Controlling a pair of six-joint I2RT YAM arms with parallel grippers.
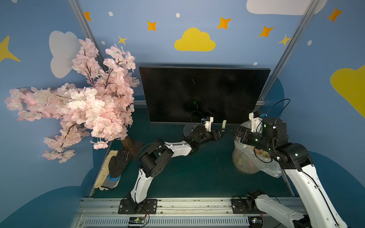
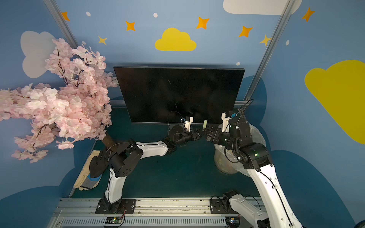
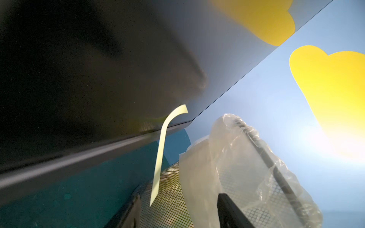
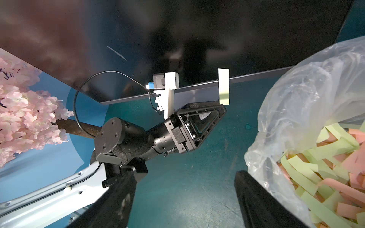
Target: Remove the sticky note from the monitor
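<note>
A pale yellow-green sticky note (image 1: 224,124) clings to the lower edge of the black monitor (image 1: 205,95), its strip hanging below the bezel. In the left wrist view the note (image 3: 161,155) curls away from the screen, its lower end beside the left finger. My left gripper is open just under the bezel, fingers apart, no object visibly gripped. The right wrist view shows the note (image 4: 224,87) ending right by the left gripper's tip. My right gripper is open and empty, right of the note and in front of the bin.
A bag-lined mesh bin (image 1: 243,161) holding many paper strips (image 4: 327,171) stands at the right, partly under the right arm. A pink blossom tree (image 1: 91,102) and gloves (image 1: 114,172) occupy the left. The table's (image 1: 197,171) front middle is clear.
</note>
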